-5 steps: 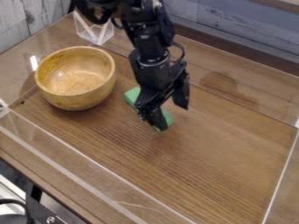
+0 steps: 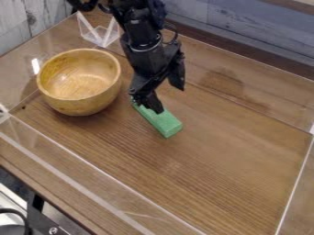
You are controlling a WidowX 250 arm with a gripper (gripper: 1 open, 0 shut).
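A green block [image 2: 161,120] lies on the wooden table, angled, just right of a wooden bowl [image 2: 75,81]. My black gripper [image 2: 147,97] hangs open above the upper-left end of the block, partly covering the table behind it. Nothing shows held between its fingers.
The table [image 2: 208,170] is clear to the right and in front. A clear plastic object [image 2: 98,27] stands at the back left. Walls border the back and left edge, and cables lie at the lower left.
My gripper has moved back and to the left, uncovering more of the green block, which looks to be in about the same place.
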